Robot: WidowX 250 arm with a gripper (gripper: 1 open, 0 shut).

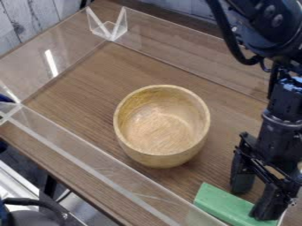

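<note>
The black robot gripper (255,185) reaches down at the lower right, its fingertips low over a green block (224,207) at the bottom edge. One finger appears at or on the block's right part. Whether the fingers are open or closed on anything is hard to tell. A light wooden bowl (162,125) stands to the left of the gripper, apart from it.
The brown tabletop (88,84) is largely clear to the left and behind the bowl. Transparent panels run along the near left and far edges. Dark cables and equipment lie off the table at the lower left.
</note>
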